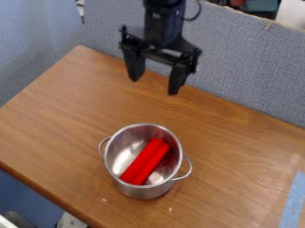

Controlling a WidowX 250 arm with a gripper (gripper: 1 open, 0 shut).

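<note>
A steel pot point(124, 144) with two side handles stands on the wooden table's lower middle, holding a long red object point(145, 162) lying diagonally inside. Above and behind it, the black gripper point(155, 69) hangs open at the back of the table, its two fingers apart with nothing seen between them, well away from the pot.
The wooden table point(66, 116) is clear around the pot. A grey padded wall point(244, 71) runs along the back and left. A light blue strip point(293, 198) lies at the lower right.
</note>
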